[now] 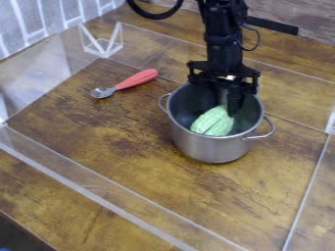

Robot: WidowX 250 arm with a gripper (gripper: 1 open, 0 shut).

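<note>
A steel pot (210, 144) with two side handles stands on the wooden table at centre right. Inside it lies a pale green ridged object (210, 124), like a cabbage or corn piece. My black gripper (226, 101) reaches down from the top into the back of the pot, just above or at the green object's upper end. Its fingertips are dark against the pot's interior, so whether they are open or grip anything is unclear.
A spoon with a red handle (137, 78) lies left of the pot. A clear plastic piece (102, 41) stands at the back left. The front and left of the wooden table (105, 176) are clear.
</note>
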